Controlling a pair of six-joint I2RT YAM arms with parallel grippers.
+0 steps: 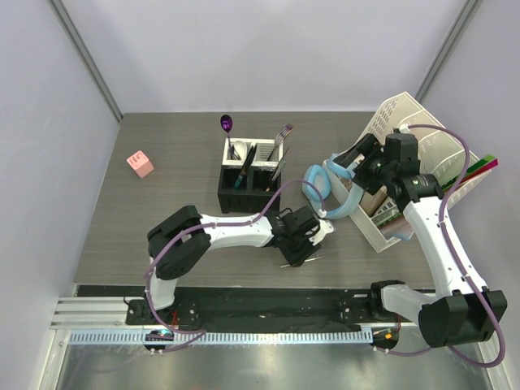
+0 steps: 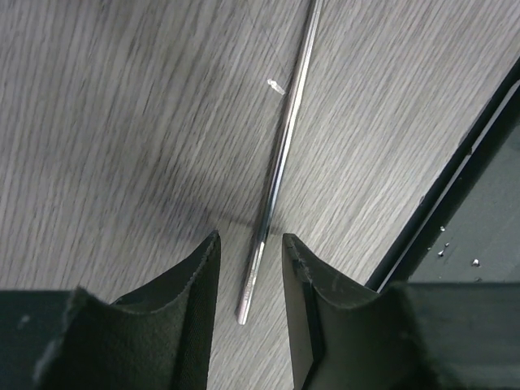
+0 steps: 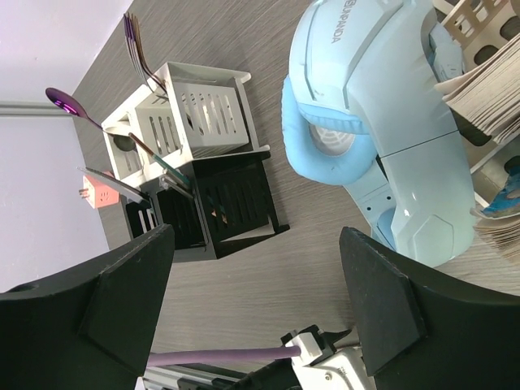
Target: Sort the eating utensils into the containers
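Observation:
A thin metal rod, likely a chopstick [image 2: 278, 166], lies on the table near the front edge. My left gripper is open just over it, one finger each side of its lower end. My right gripper hangs open over the right side, above blue items and a white rack [image 1: 398, 110]. The utensil holder [image 1: 249, 193], white and black compartments, stands at the centre back holding a purple spoon [image 3: 63, 101], forks [image 1: 283, 130], a white spoon and other sticks.
A pink cube [image 1: 140, 163] sits at the left. A light blue ring-shaped item [image 1: 316, 183] lies between holder and rack. The table's left part is otherwise clear.

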